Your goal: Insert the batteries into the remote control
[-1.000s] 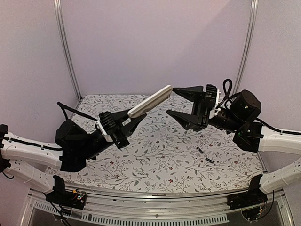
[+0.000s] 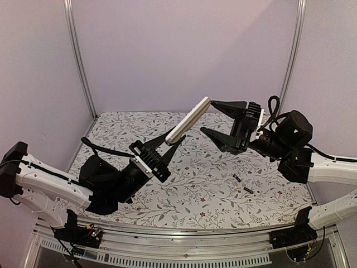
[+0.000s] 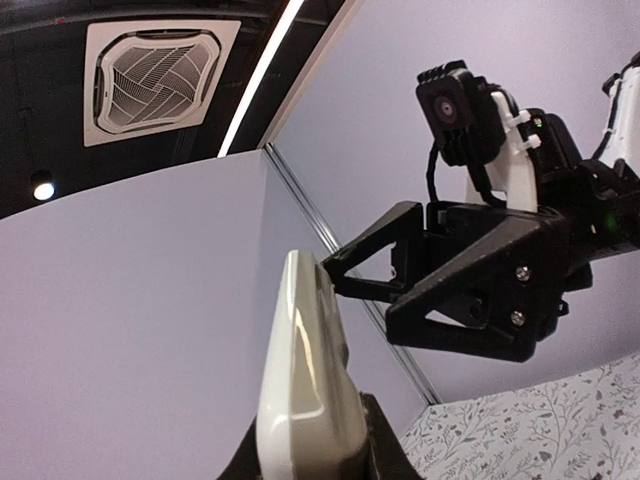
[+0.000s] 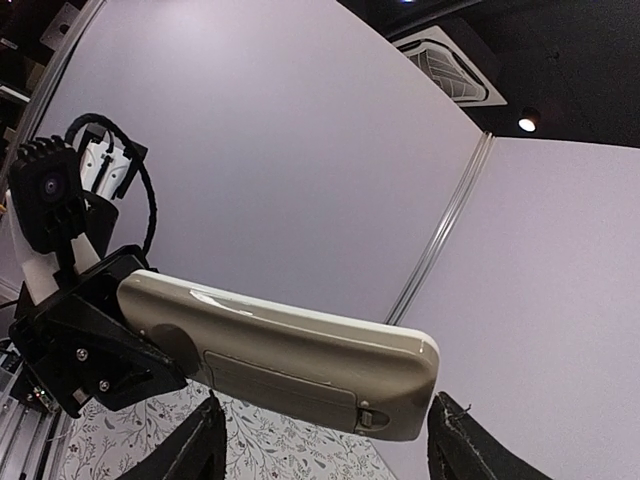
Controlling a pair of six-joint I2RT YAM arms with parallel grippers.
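Observation:
The white remote control (image 2: 191, 119) is held up above the table at a slant, its near end gripped by my left gripper (image 2: 174, 138), which is shut on it. My right gripper (image 2: 207, 116) is part open at the remote's far end, and one of its fingertips (image 3: 338, 268) meets or nearly meets that end. In the right wrist view, the back of the remote (image 4: 270, 350) shows its battery cover (image 4: 280, 388) in place, with a small latch (image 4: 373, 418) near the right finger. Two dark batteries (image 2: 237, 177) (image 2: 248, 190) lie on the table, right of centre.
Patterned cloth covers the table (image 2: 184, 195), with the middle and left clear apart from the arms above. A metal rail (image 2: 184, 258) runs along the front edge. Pale walls (image 2: 178, 56) enclose the back and sides.
My left gripper has moved right and tilted the remote more steeply, its upper end rising. My right gripper has shifted slightly right. The batteries have stayed put.

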